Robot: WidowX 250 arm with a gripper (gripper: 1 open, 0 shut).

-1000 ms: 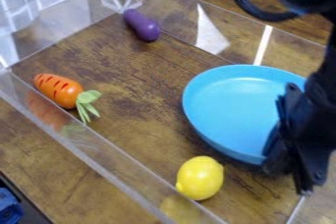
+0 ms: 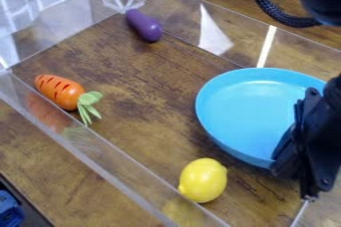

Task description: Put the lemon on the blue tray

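Note:
The yellow lemon (image 2: 202, 180) lies on the wooden surface at the lower middle, just outside the near-left side of the round blue tray (image 2: 237, 107). Nothing rests on the visible part of the tray. My black gripper (image 2: 305, 166) is at the right edge of the view, pointing down and overlapping the tray's right rim. It stands clear of the lemon, to its right. Whether it touches the rim is hard to tell, and the gap between its fingers does not show clearly.
An orange toy carrot (image 2: 59, 92) with green leaves lies at the left, and a purple eggplant (image 2: 144, 25) at the back. Low transparent walls (image 2: 100, 156) border the wooden area. Bare wood lies between carrot and tray.
Compared with one second ago, the tray sits slightly farther right. The gripper moved right. Lemon, carrot and eggplant have stayed put.

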